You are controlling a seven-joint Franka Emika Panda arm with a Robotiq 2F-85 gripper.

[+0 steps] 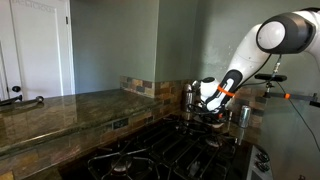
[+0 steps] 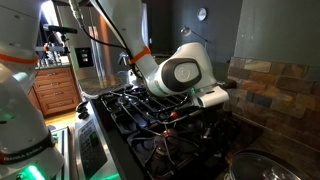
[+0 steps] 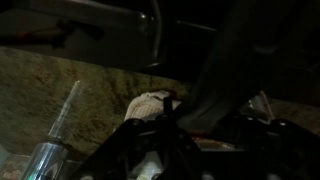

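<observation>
In the wrist view my gripper shows at the bottom, very dark, with a long black object (image 3: 222, 75) rising from between its fingers. It looks like a handle, but the dim light hides its full form. My gripper is shut on it. From outside, the white hand (image 1: 209, 90) is at the far right end of the black stove (image 1: 150, 145), low over the grates. Exterior view 2 shows the same hand (image 2: 180, 75) above the burners, its fingertips lost against the dark stove.
A pale cloth-like thing (image 3: 148, 105) and a clear glass-like item (image 3: 62, 125) lie close by in the wrist view. A round pan or lid (image 2: 258, 166) sits at the stove's near right. The tiled wall (image 2: 275, 95) borders the stove; silver can-like items stand on the counter (image 1: 75, 115) beside it.
</observation>
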